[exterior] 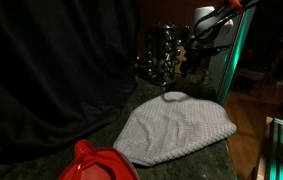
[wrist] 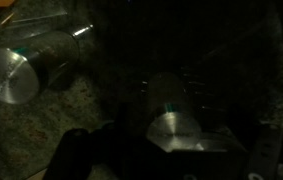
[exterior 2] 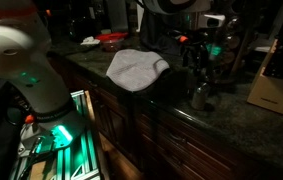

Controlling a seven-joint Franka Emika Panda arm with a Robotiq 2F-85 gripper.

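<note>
My gripper (exterior 2: 194, 58) points down over the dark counter, close above a small container with a silvery top (exterior 2: 199, 98). Looking down in the wrist view, a shiny round top (wrist: 173, 130) shows between the dark fingers, which stand apart. The fingers are open, and no grip on the container is visible. Another container with a round silver lid (wrist: 8, 76) lies off to the left in that view. Deep shadow hides the fingertips' exact distance from the container.
A grey-white towel (exterior: 173, 128) is spread on the counter, with a red container (exterior: 99, 165) near it. A dark rack of jars (exterior: 161, 52) stands at the back. In exterior view 2, a tan knife block (exterior 2: 273, 94) stands right of the gripper.
</note>
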